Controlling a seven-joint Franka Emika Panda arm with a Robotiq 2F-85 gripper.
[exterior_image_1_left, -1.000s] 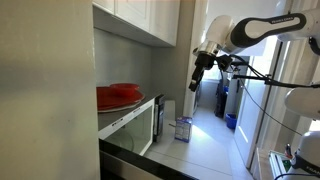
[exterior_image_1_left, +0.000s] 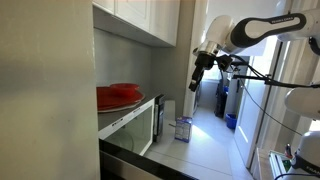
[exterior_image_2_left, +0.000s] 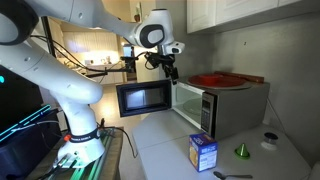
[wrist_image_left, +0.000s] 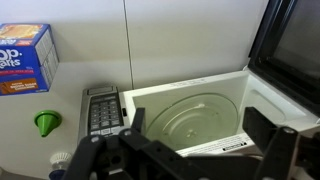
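Observation:
My gripper is open, its dark fingers spread wide at both sides of the wrist view with nothing between them. It hangs in the air near the white microwave (exterior_image_2_left: 220, 109), whose dark door (exterior_image_2_left: 145, 96) stands open. Looking down from the wrist, I see the round glass turntable (wrist_image_left: 193, 122) inside the cavity, which looks empty where it shows. The keypad (wrist_image_left: 103, 110) lies left of the opening. In the second exterior view, the gripper (exterior_image_2_left: 172, 73) is above the open doorway, apart from the microwave.
Red dishware (exterior_image_2_left: 212, 80) rests on top of the microwave. On the counter are a blue Pop-Tarts box (exterior_image_2_left: 203, 153), a green cone-shaped object (exterior_image_2_left: 242, 150), a small jar (exterior_image_2_left: 269, 141) and a dark utensil (exterior_image_2_left: 232, 177). The counter left of the box is clear. White cabinets (exterior_image_2_left: 230, 20) hang overhead.

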